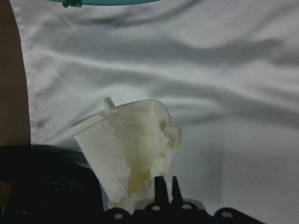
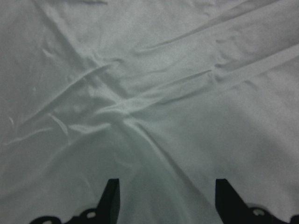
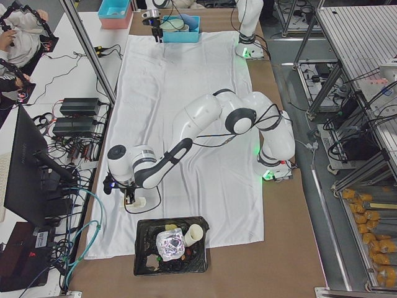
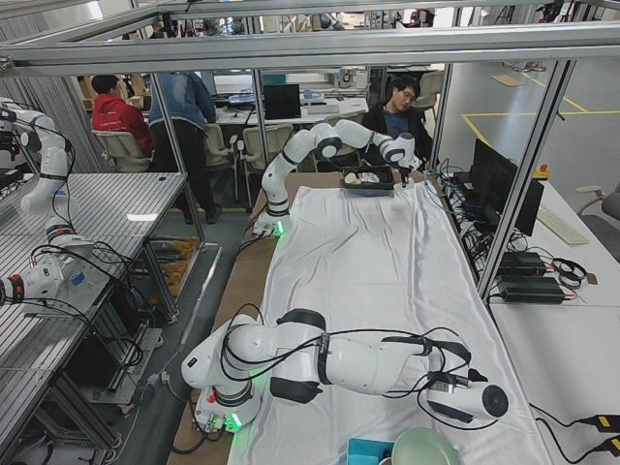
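Note:
A crumpled white paper cup (image 1: 124, 149), stained yellow inside, is at my left gripper in the left wrist view; the fingers are close together at its lower rim, shut on it. In the camera left view it is above the white cloth (image 3: 186, 198), beside the black bin (image 3: 170, 264), which holds a foil piece (image 3: 170, 244), a white cup (image 3: 193, 234) and small scraps. My right gripper is open over bare, wrinkled cloth in the right wrist view, nothing between its fingers.
A blue bin (image 3: 180, 36) with a green plate (image 4: 426, 451) stands at the cloth's far end. A teal hose (image 3: 96, 225) runs along the left edge. The middle of the cloth is clear.

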